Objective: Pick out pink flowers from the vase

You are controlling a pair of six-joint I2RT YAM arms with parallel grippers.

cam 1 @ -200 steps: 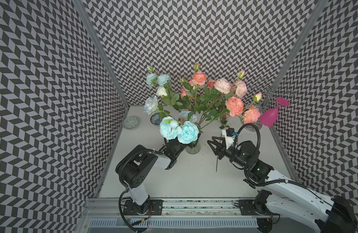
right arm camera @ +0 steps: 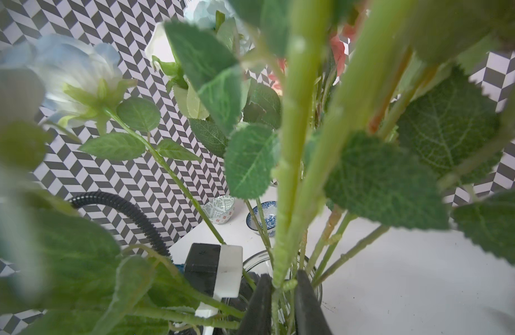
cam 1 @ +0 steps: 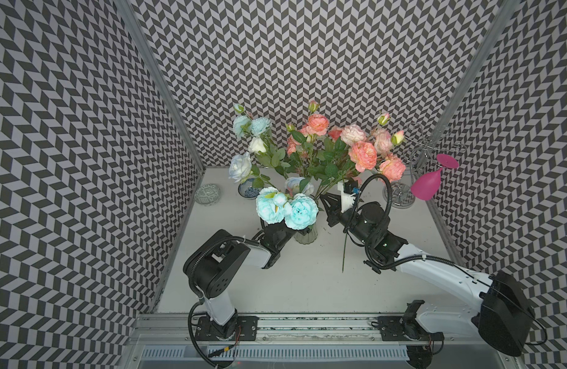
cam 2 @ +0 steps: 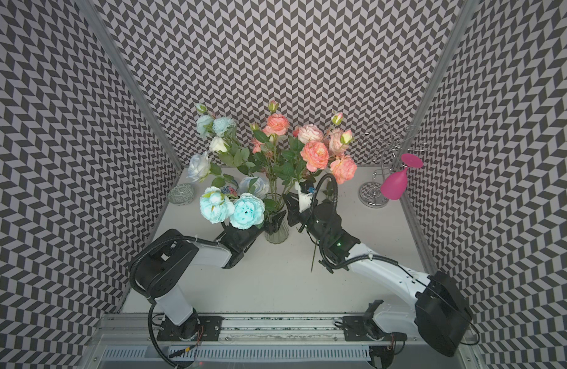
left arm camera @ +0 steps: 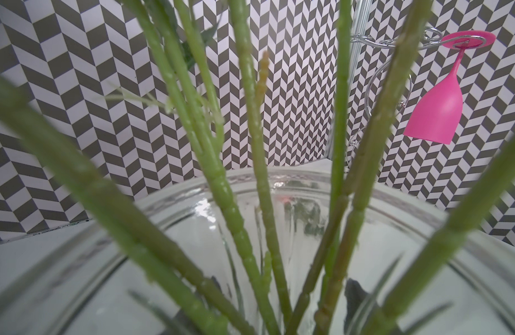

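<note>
Pink and coral flowers (cam 1: 363, 155) fan out at the back right of a clear glass vase (cam 2: 276, 233), and pale blue flowers (cam 1: 300, 212) at its left and front. My left gripper (cam 2: 272, 222) is shut on the vase, its fingers partly hidden by blooms; the left wrist view looks across the rim (left arm camera: 291, 174) at several green stems. From the right, my right gripper has its fingertips just above the vase mouth. A green stem (right arm camera: 295, 167) runs down between its fingers, which stand a little apart.
A magenta goblet (cam 1: 426, 184) hangs on a wire rack at the right. A small patterned bowl (cam 1: 207, 194) and a blue-and-white bowl (cam 1: 248, 188) stand at the left. A thin stem (cam 1: 343, 255) shows below the right gripper. The front table is clear.
My right gripper has moved left and toward the back, up to the stems, its fingers now closer together. The rightmost coral blooms have shifted left and up. The left arm looks still.
</note>
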